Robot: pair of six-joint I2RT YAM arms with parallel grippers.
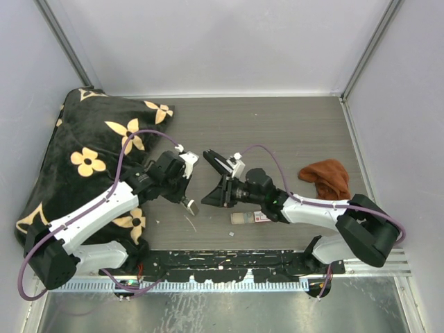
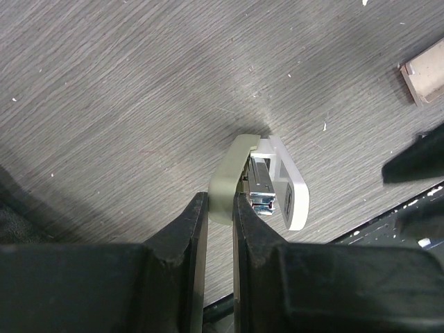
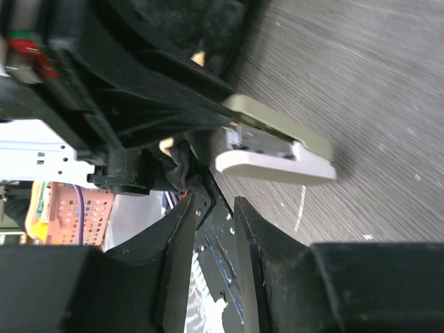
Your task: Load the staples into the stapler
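Observation:
The small stapler [image 2: 260,184], beige on one side and white on the other with a metal channel between, is held by my left gripper, shut on its beige part. From above, its end [image 1: 191,207] shows below the left gripper, over the table. My right gripper stands open just right of the stapler, its fingers apart and nothing between them. In the right wrist view the stapler [image 3: 277,156] lies beyond those fingertips, its two halves close together. Whether staples lie in the channel cannot be made out.
An open cardboard box [image 1: 243,218] with a red-and-white label lies under the right arm. A black elongated object [image 1: 217,161] rests behind the right gripper. A brown cloth [image 1: 326,179] is at the right, a dark flowered blanket [image 1: 83,152] at the left. The back table is clear.

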